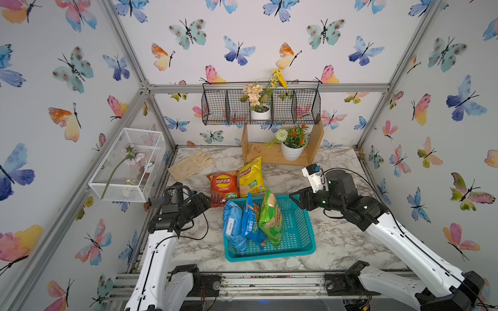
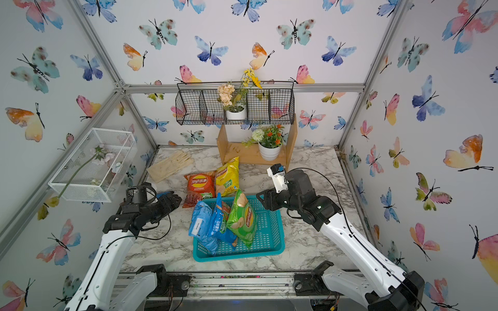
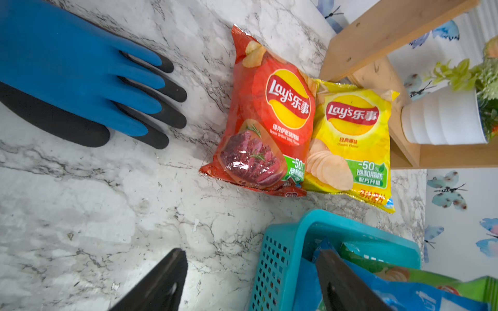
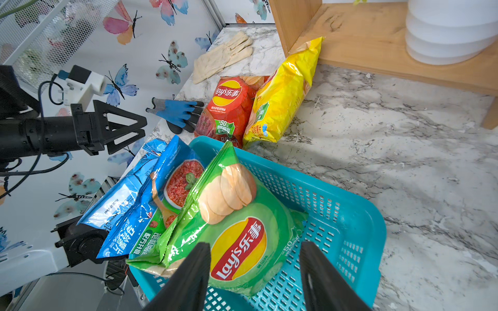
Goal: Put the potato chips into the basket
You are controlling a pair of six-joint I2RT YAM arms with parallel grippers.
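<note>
The teal basket holds a green chip bag and two blue bags, all leaning inside it. Behind the basket, on the marble table, a red chip bag lies against a yellow chip bag. My left gripper is open to the left of the basket, above the table, with nothing between its fingers. Above the basket's right side, my right gripper has its fingers apart; they are empty, and the green bag sits beyond and below them.
A blue glove lies on the table left of the red bag, and beige gloves lie farther back. A wooden shelf with a white flower pot stands behind. Bare table stretches right of the basket.
</note>
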